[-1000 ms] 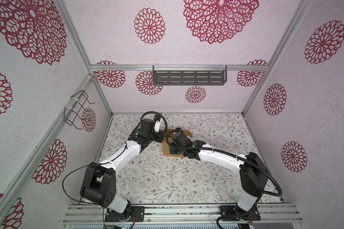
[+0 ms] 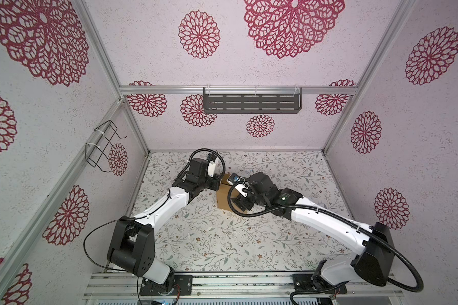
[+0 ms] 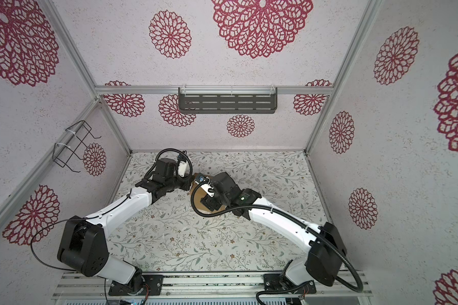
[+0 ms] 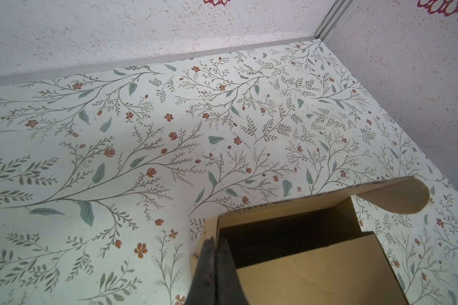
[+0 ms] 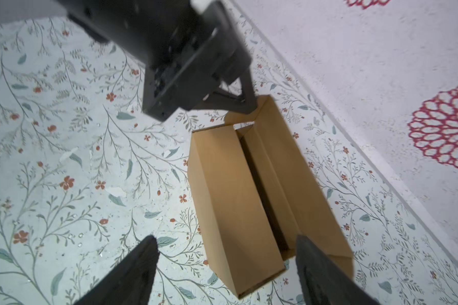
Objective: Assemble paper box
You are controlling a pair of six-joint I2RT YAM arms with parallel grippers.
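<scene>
The brown paper box [image 5: 239,198] stands on the table with its top slot uncovered. Its lid panel is raised along the far side, and a rounded tab [image 4: 399,195] sticks out at the lid's right end in the left wrist view. At the box's left end, my left gripper is shut against the corner where a side flap [image 5: 234,118] shows; whether cardboard is pinched between its fingers is unclear. My right gripper is open above the box's right end, nothing held, with its blurred fingers [image 5: 132,269] on either side of that end in view.
The floral table [image 2: 203,239] is clear in front of the box and to its right. A grey shelf [image 2: 252,104] hangs on the back wall, and a wire rack [image 2: 101,145] on the left wall. Both arms crowd closely around the box.
The right arm has swung right and its wrist has turned, now hiding the box's right end from above. My left gripper and the box have hardly moved.
</scene>
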